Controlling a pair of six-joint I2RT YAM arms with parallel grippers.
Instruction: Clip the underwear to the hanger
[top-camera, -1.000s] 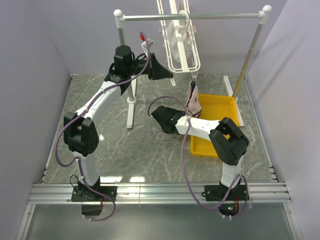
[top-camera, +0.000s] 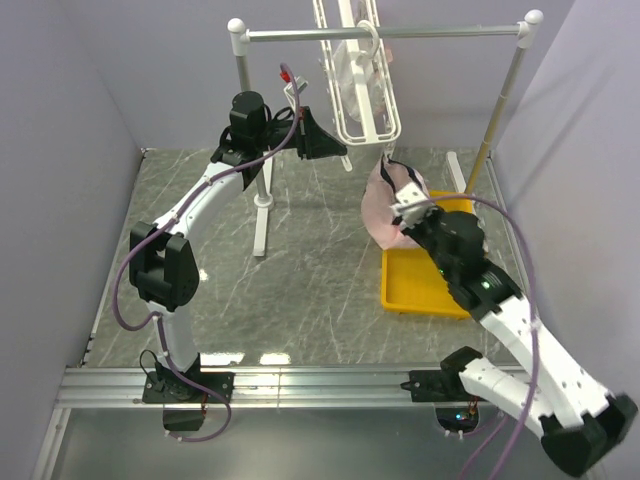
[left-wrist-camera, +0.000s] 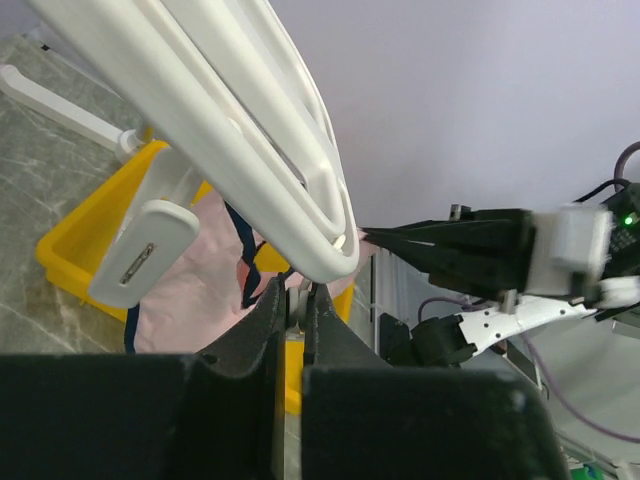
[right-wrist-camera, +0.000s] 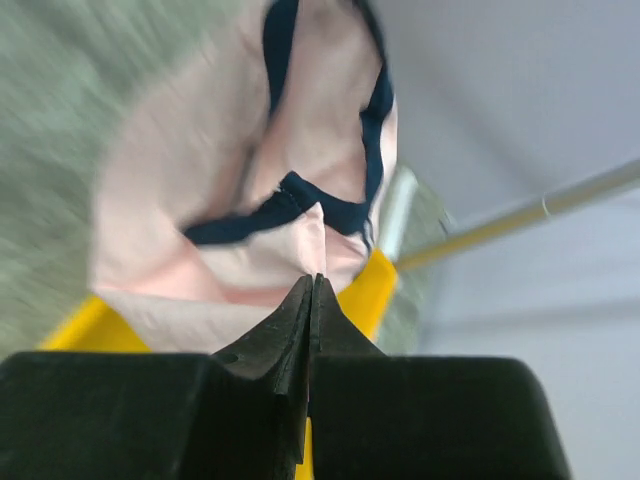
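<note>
The white plastic hanger (top-camera: 367, 125) hangs from the rail, with a white clip (left-wrist-camera: 150, 240) at its lower bar. My left gripper is shut on the hanger at a small metal part. The pink underwear (top-camera: 384, 212) with dark navy bands hangs below the hanger over the yellow tray. My right gripper is shut at the pink cloth; whether any cloth is between its fingertips is unclear. In the left wrist view the right gripper reaches in from the right to the cloth.
The yellow tray (top-camera: 420, 295) lies on the grey floor at the right. The rail (top-camera: 450, 31) stands on posts with white feet. The floor left of the tray is clear; a wall bounds the right side.
My right arm has swung right and up, from low beside the tray to the cloth, which now spreads wider to the left. My left arm has not moved.
</note>
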